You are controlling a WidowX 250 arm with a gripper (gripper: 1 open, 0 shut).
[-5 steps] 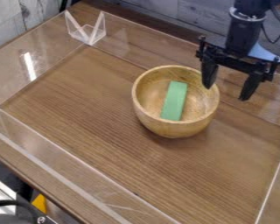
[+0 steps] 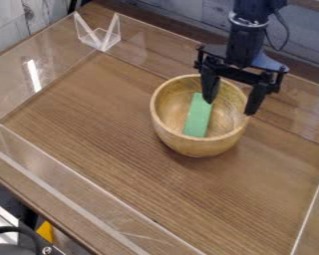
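Observation:
A tan round bowl (image 2: 197, 141) sits on the wooden table, right of centre. A green block (image 2: 197, 112) lies inside it, toward the left of the bowl's interior. The black gripper (image 2: 231, 92) hangs open over the back of the bowl, its fingers reaching down either side, one above the bowl and one beyond its right rim. Nothing shows between the fingers.
A clear plastic container (image 2: 99, 34) stands at the back left near the wall. The left and front of the wooden table (image 2: 109, 189) are mostly clear. A yellow object shows at the lower-left edge, off the table.
The gripper has moved left, from beside the bowl's right rear to over it, closer to the green block. The bowl and block have not visibly moved.

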